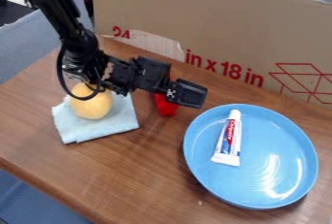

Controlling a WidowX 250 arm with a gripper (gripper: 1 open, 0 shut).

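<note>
The black arm reaches down from the top left to my gripper (130, 82), which is over a yellow round object (91, 104) resting on a folded pale blue cloth (107, 125). A red object (168, 105) is partly hidden behind the gripper. The fingertips are hard to make out, so I cannot tell whether they are open or shut or hold anything. A white toothpaste tube (228, 139) lies on a blue plate (282, 169) at the right.
A large cardboard box (234, 24) stands along the back of the wooden table (143, 179). The front middle of the table is bare, and the table's left edge drops to a blue-grey area.
</note>
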